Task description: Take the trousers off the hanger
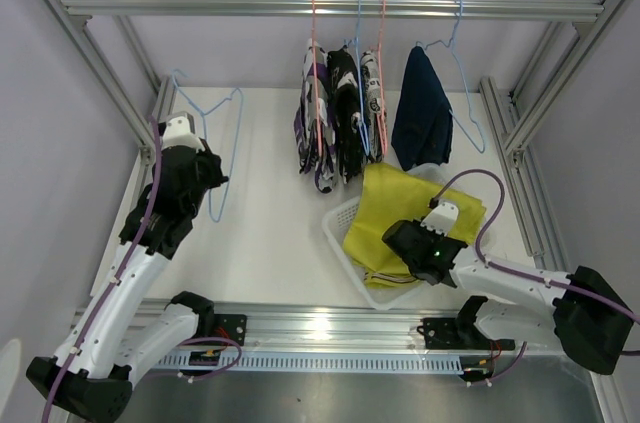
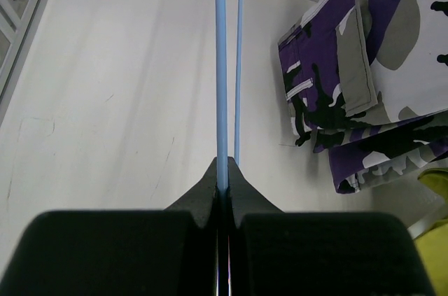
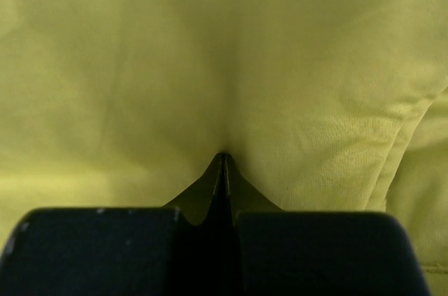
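Note:
My left gripper is shut on a blue hanger (image 2: pixel 221 86), which holds no garment and hangs at the left in the top view (image 1: pixel 236 143). Yellow trousers (image 1: pixel 395 208) lie spread in a white basket (image 1: pixel 340 243) at the right. My right gripper is shut and pressed down on the yellow cloth; whether any fabric is between its fingertips is hidden.
Camouflage garments (image 1: pixel 310 123) and dark navy trousers (image 1: pixel 420 113) hang on hangers from the rail (image 1: pixel 220 5). The white board (image 1: pixel 270 233) is clear between the left arm and the basket.

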